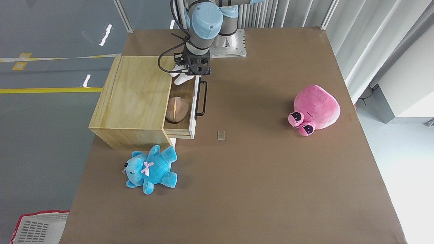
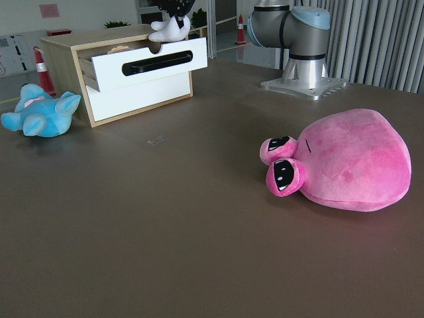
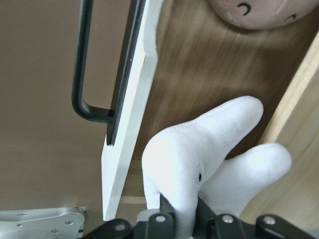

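A white plush toy (image 3: pixel 187 149) with long ears is in the black gripper, which is shut on it, above the back end of the open drawer (image 1: pixel 182 130) of a wooden cabinet (image 1: pixel 134 89). In the left view the white plush (image 2: pixel 172 32) is over the drawer's white front (image 2: pixel 116 69). A round tan plush (image 1: pixel 177 109) with a face lies inside the drawer. The black handle (image 3: pixel 79 84) is on the drawer front.
A blue bear (image 1: pixel 152 170) lies in front of the cabinet. A pink plush (image 1: pixel 315 107) lies at the right. The table (image 1: pixel 268 183) is clear in the middle and front. The robot's base (image 2: pixel 303 86) stands at the back.
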